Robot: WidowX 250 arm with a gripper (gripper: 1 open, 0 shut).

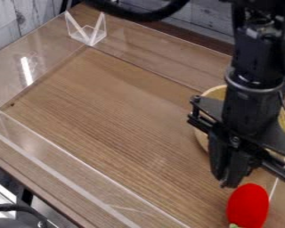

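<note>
My black gripper [228, 175] hangs at the right of the view, shut, with nothing seen between its fingertips. It is just above and left of a red rounded object [248, 206] on the wooden table near the bottom edge. A light wooden bowl [208, 95] sits behind the gripper, mostly hidden by it.
The left and middle of the table [97, 125] are clear. A clear plastic bracket [88, 29] stands at the back left. Grey wooden walls border the back and left, and black cables cross the top and lower left.
</note>
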